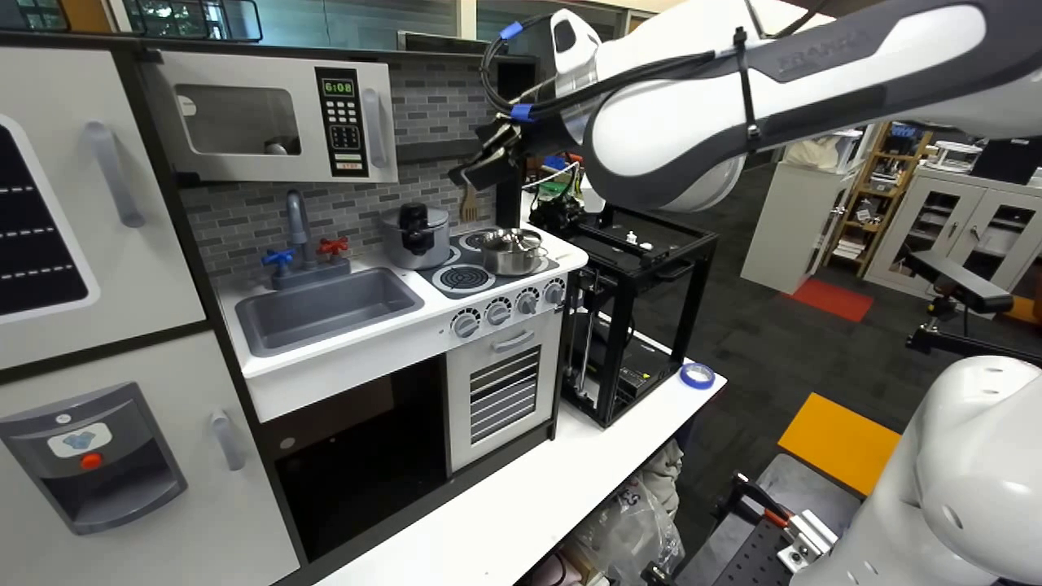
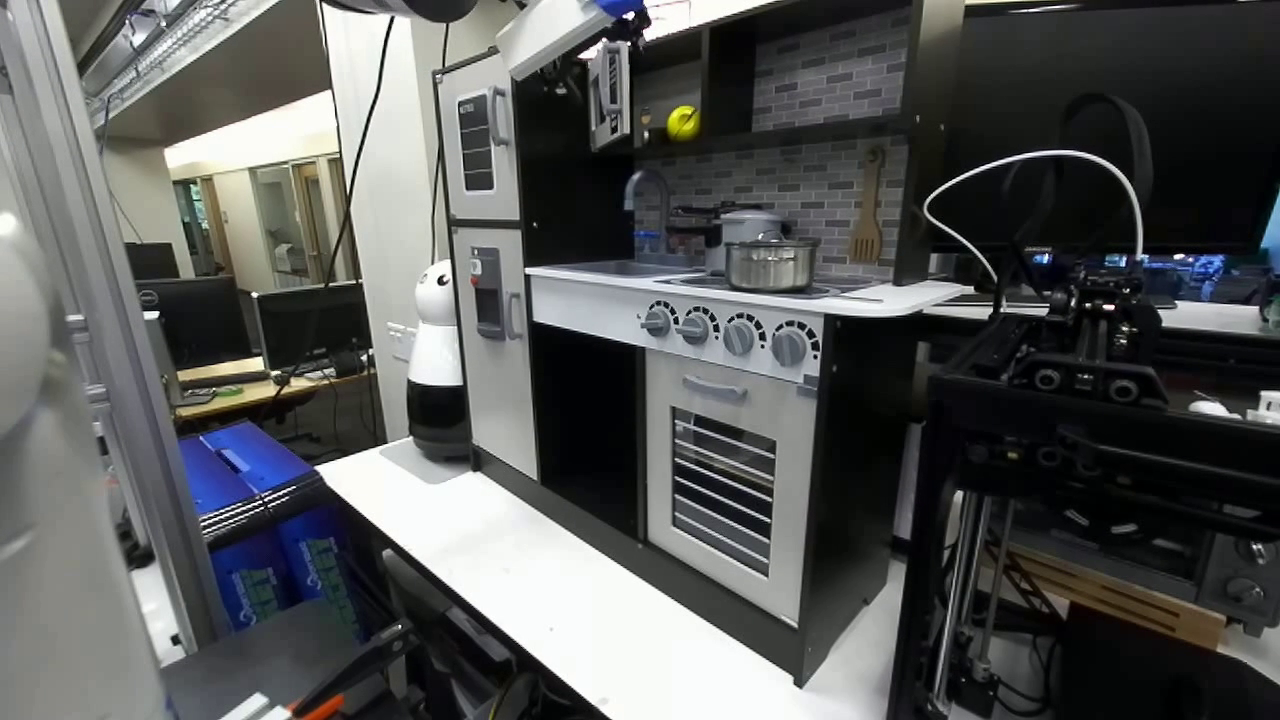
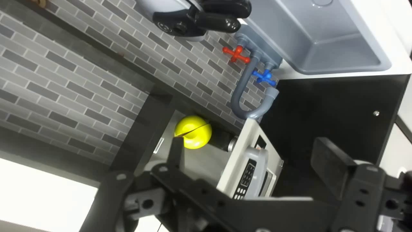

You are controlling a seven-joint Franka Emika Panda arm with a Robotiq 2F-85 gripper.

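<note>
My gripper is open, its two dark fingers (image 3: 176, 152) spread wide and nothing between them. In exterior view 1 the gripper (image 1: 479, 168) hangs above the stove side, to the right of the toy microwave door (image 1: 352, 122). That door stands swung outward in exterior view 2, and in the wrist view the microwave door (image 3: 251, 164) shows edge-on between the fingers. A round yellow object (image 3: 195, 131) with a dark line across it sits in the compartment behind the door; exterior view 2 shows this yellow object (image 2: 683, 122) too.
A grey lidded pot (image 1: 416, 234) and a steel pot (image 1: 512, 252) stand on the stove. The sink (image 1: 327, 308) and its faucet (image 1: 298, 220) lie to the left. A wooden spatula (image 2: 867, 210) hangs on the wall. The white tabletop (image 1: 508, 508) in front is mostly clear.
</note>
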